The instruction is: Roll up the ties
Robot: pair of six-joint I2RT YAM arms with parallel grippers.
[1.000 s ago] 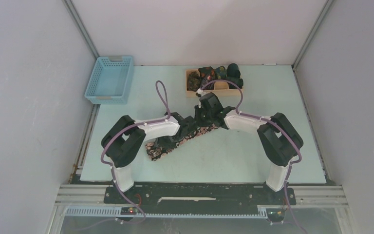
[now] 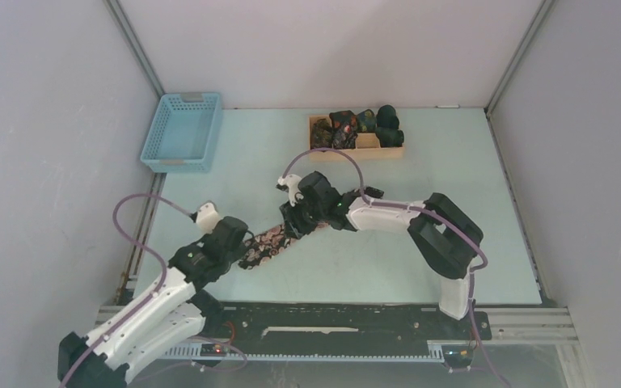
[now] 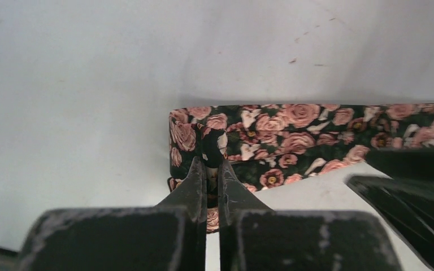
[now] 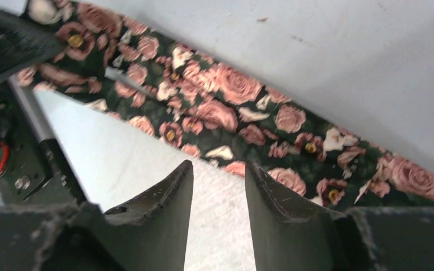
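Note:
A dark tie [image 2: 267, 245] with pink roses lies folded lengthwise, running diagonally across the table's middle. My left gripper [image 2: 247, 239] is at its left end. In the left wrist view, the shut fingers [image 3: 192, 189] pinch a small raised fold of the tie [image 3: 299, 138] close to that end. My right gripper [image 2: 289, 229] is over the tie's middle; in the right wrist view its fingers [image 4: 181, 183] stand apart, and nothing is held between them. The tie [image 4: 220, 113] passes below and beyond the tips. The right arm hides part of the tie from above.
An empty blue basket [image 2: 150, 152] stands at the back left. At the back centre, a wooden box [image 2: 368, 152] holds several dark rolled pieces. The table [image 2: 331, 271] in front of the tie is clear. Both grippers are close together.
My left gripper has moved left and toward the front, from the tie's middle to its left end. The right gripper has followed leftward and slightly forward along the tie.

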